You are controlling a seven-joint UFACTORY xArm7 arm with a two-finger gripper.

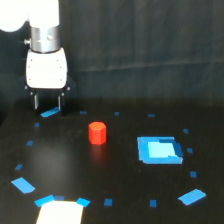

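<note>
A small red block [97, 133] rests on the dark table, left of centre in the camera view. To its right lies a blue square frame or shallow tray [146, 151] with a pale blue middle. My white gripper [48, 102] is at the upper left, behind and to the left of the red block and apart from it. Its two thin dark fingers stand wide apart, so it is open, and nothing shows between them.
Blue tape pieces [23, 185] and small blue marks dot the table. A pale object with an orange tint [60, 212] is cut off by the bottom edge. Bare table lies between the block and the tray. Dark curtain hangs behind.
</note>
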